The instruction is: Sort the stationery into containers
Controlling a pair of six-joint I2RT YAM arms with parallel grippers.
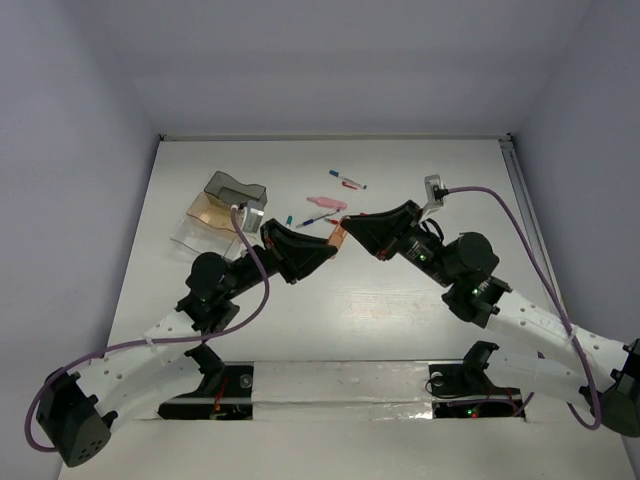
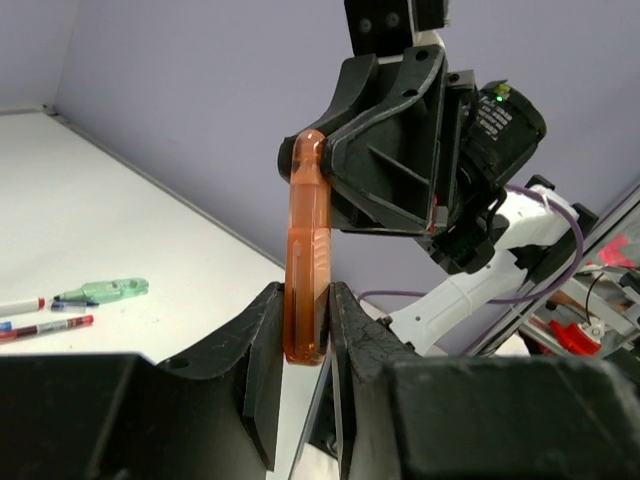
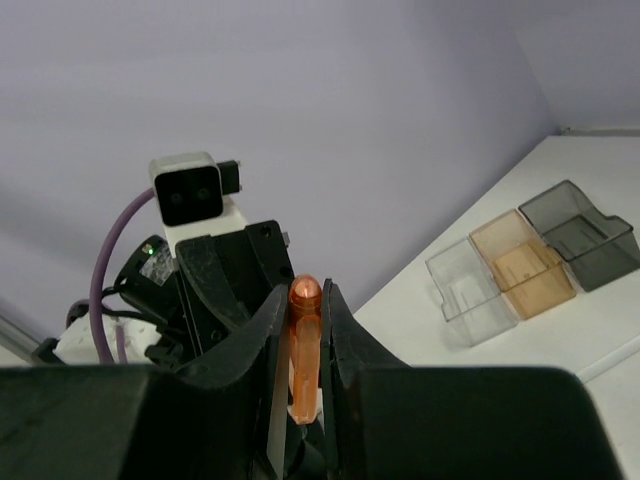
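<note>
An orange highlighter point(image 2: 308, 245) is held in the air between both arms. My left gripper point(image 1: 333, 247) has its fingers pressed against both sides of one end. At the other end, the right gripper point(image 1: 346, 222) grips it, and in the right wrist view the highlighter point(image 3: 305, 350) stands between the fingers. Three joined bins lie at the table's left: clear point(image 3: 470, 290), amber point(image 3: 524, 265) and dark grey point(image 3: 583, 235). They look empty. A pink highlighter point(image 1: 327, 203) and a blue pen point(image 1: 318, 218) lie behind the grippers.
A pen with a blue cap point(image 1: 348, 179) lies at the back of the table. In the left wrist view, a green highlighter point(image 2: 105, 290) and a red-tipped pen point(image 2: 46, 328) are on the table. The table's front half is bare.
</note>
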